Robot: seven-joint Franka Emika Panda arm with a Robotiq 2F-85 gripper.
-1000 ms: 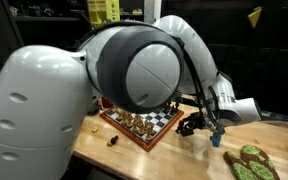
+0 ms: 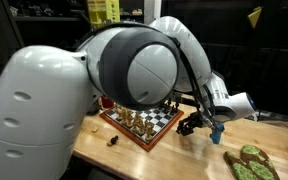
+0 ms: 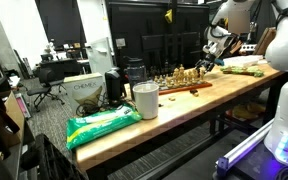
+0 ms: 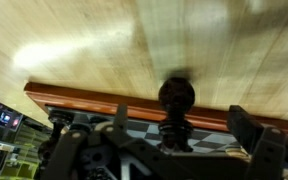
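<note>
In the wrist view a dark, round-topped chess piece (image 4: 176, 97) stands at the edge of the chessboard (image 4: 209, 118), seen from the side. My gripper is open, with one finger (image 4: 115, 132) to the left of that piece and the other finger (image 4: 252, 132) to its right, neither visibly touching it. More dark pieces (image 4: 56, 122) show at the left along the board. From exterior view 1, the gripper (image 2: 191, 125) is low by the board's right side, and the arm covers part of the board (image 2: 164, 127) with its light brown pieces (image 2: 136, 122).
Loose small pieces (image 2: 113, 141) lie on the table in front of the board. A blue object (image 2: 217, 132) and a green-brown patterned item (image 2: 250, 163) are on the right. A white bucket (image 3: 146, 99) and green bag (image 3: 102, 125) occupy the table's other end.
The arm's white wrist section has shifted slightly over the last second. The board and the visible objects around it look unmoved.
</note>
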